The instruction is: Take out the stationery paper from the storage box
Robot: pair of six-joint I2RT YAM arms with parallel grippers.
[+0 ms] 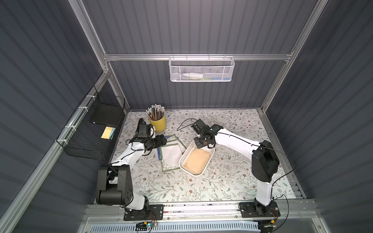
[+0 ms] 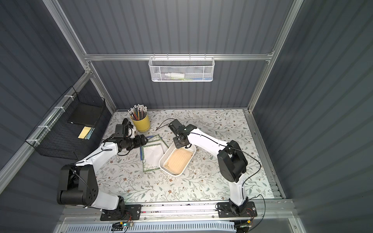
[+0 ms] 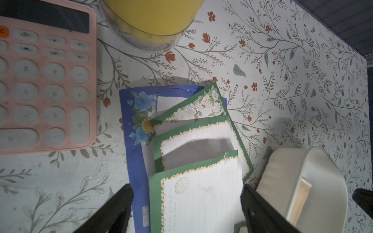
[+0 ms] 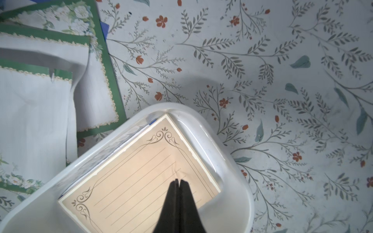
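Note:
The white storage box holds beige lined stationery paper. To its left lie green-bordered sheets over a blue-bordered sheet. My right gripper is shut over the box's back part, nothing visible between its fingers; in the top left view its wrist hides that end. My left gripper stands open above the loose sheets, with nothing between its fingers.
A yellow pencil cup stands at the back left beside a pink calculator. A black wire basket hangs on the left wall, a white mesh basket on the back wall. The table's right side is clear.

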